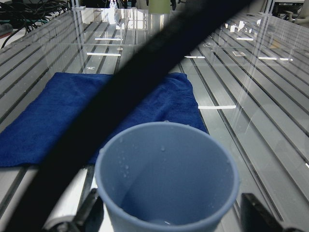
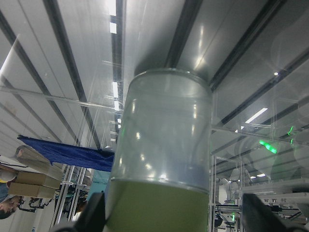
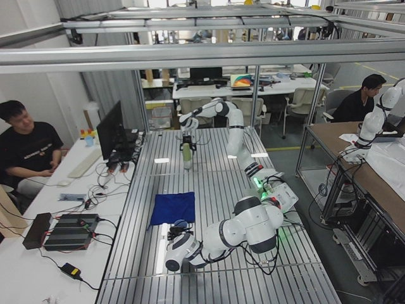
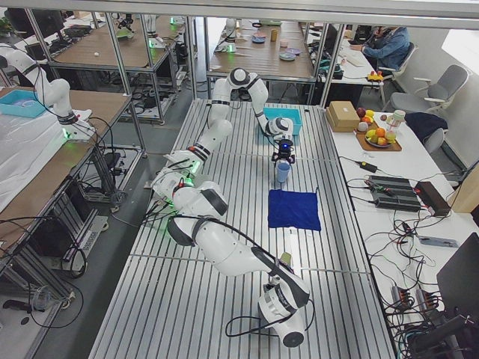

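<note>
A light blue cup (image 1: 166, 169) stands on the slatted table (image 4: 217, 314) beside a dark blue cloth (image 4: 293, 209); my left gripper (image 4: 283, 155) is at it, the cup between its blurred fingers in the left wrist view, grip unclear. A clear bottle with green upper part (image 2: 159, 145) stands on the other side of the cloth, with my right gripper (image 3: 186, 140) at it; the bottle is between the fingers in the right wrist view, with a gap to the right finger.
A light blue bin (image 4: 288, 116) sits at one table end. Side desks hold a monitor (image 3: 111, 132), electronics and a fruit board (image 4: 380, 142). The table around the cloth is largely clear.
</note>
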